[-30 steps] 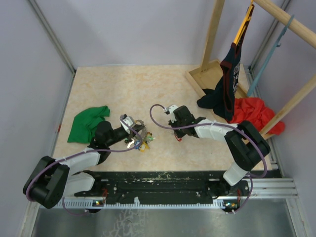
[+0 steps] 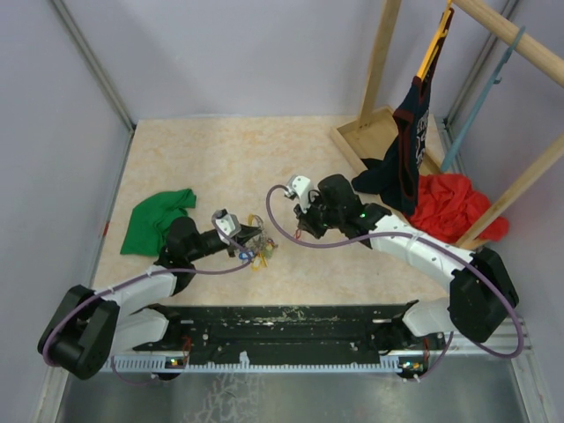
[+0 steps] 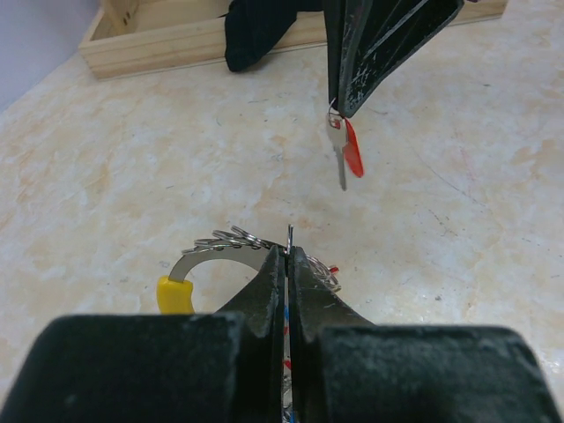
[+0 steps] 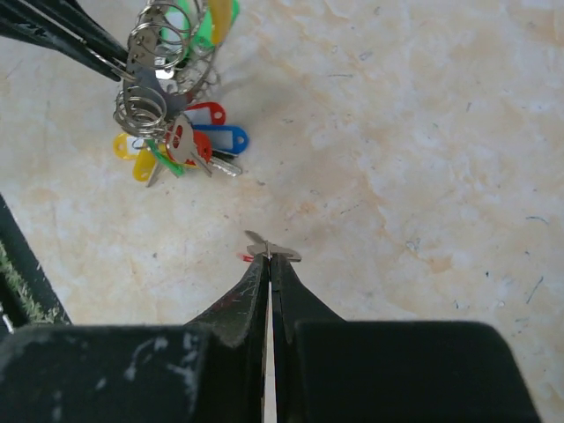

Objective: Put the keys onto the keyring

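My left gripper point(image 2: 247, 234) is shut at the keyring, whose metal loops and several coloured tags hang beneath its tips; in the left wrist view a thin metal piece stands at the fingertips point(image 3: 289, 264). My right gripper point(image 2: 301, 218) is shut, to the right of the keyring, with a key with a red tag point(image 3: 351, 150) hanging from its tips.
A wooden stand point(image 2: 351, 141) with dark cloth and a red cloth point(image 2: 454, 207) fills the right. A green cloth point(image 2: 152, 225) lies at the left. The back of the table is clear.
The right gripper has risen and shifted slightly left, with the red key moving along. The left gripper has moved slightly, with the keyring.
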